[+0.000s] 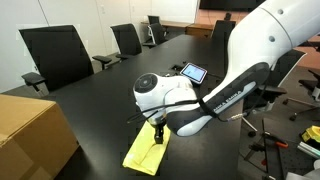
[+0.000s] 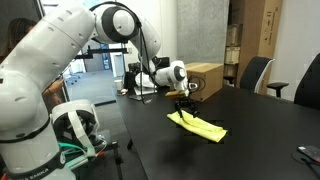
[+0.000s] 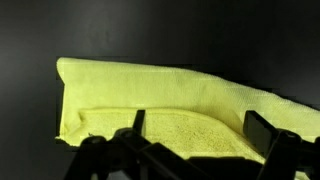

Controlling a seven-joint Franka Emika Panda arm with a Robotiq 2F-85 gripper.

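Observation:
A yellow cloth [image 1: 146, 151] lies on the dark table, partly folded over itself. In the wrist view the folded layer of the cloth [image 3: 165, 90] fills the middle, with an edge running across it. My gripper is open over the cloth, its two dark fingers wide apart and nothing visible between them. Exterior view 2 has the gripper [image 2: 186, 105] low above the left end of the cloth [image 2: 203, 127]. Whether the fingertips touch the fabric I cannot tell.
A cardboard box [image 1: 36, 137] stands at the table's left side. Farther back lies a tablet [image 1: 193, 73]. Black office chairs [image 1: 57, 53] line the far edge. The dark table [image 2: 240, 155] around the cloth is clear.

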